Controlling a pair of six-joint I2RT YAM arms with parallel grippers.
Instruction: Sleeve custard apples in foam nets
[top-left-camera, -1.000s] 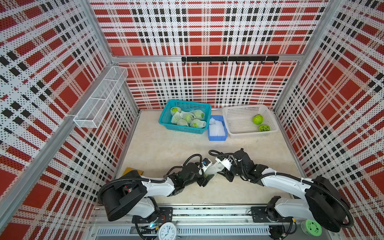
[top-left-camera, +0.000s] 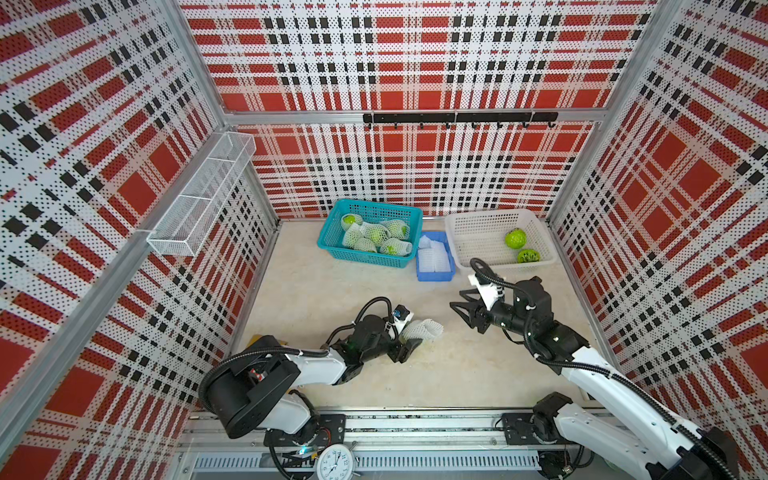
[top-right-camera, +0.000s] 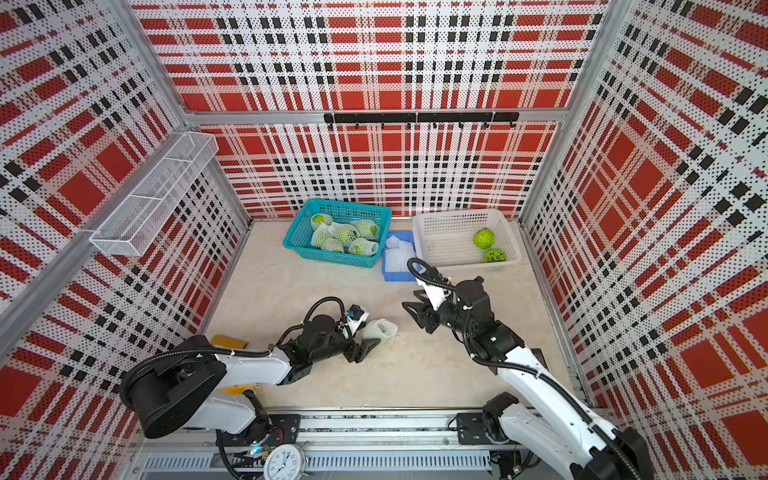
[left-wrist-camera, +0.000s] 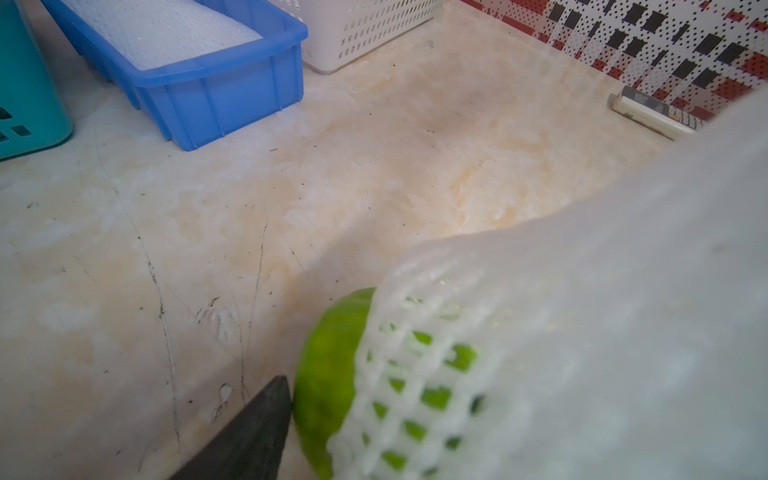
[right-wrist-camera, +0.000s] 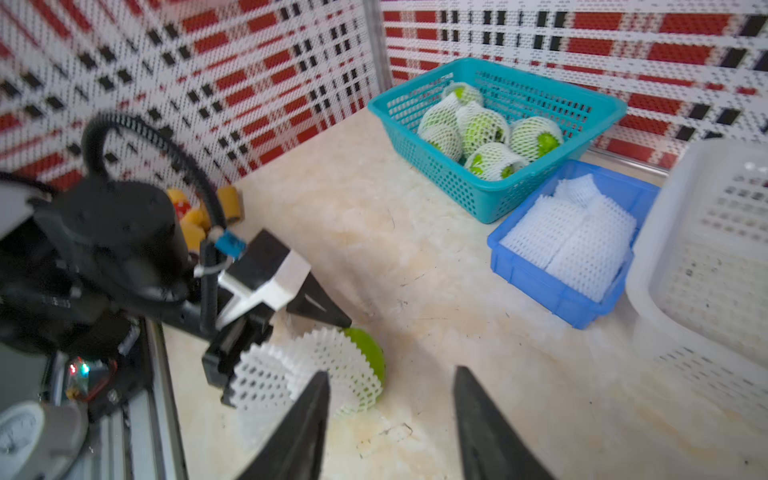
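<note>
A green custard apple (left-wrist-camera: 328, 384) lies on the table, partly inside a white foam net (left-wrist-camera: 560, 320). Its bare green end pokes out of the net, and the net's loose length reaches back toward the left arm. My left gripper (top-left-camera: 406, 336) is open around the netted fruit, one dark finger (left-wrist-camera: 252, 440) beside the fruit in the left wrist view. My right gripper hangs over the table to the right, its fingers apart and nothing between them. More nets (right-wrist-camera: 572, 232) lie in a blue tray (right-wrist-camera: 536, 284).
Several netted fruits sit in a teal basket (top-left-camera: 329, 245) at the back. The white basket (top-left-camera: 472, 260) at back right holds two bare custard apples (top-left-camera: 516, 238). Clear table lies between the arms and the containers.
My right gripper has left the netted fruit, moving right and toward the back. The left gripper has shifted slightly left and back, and the net now rests between the two arms.
</note>
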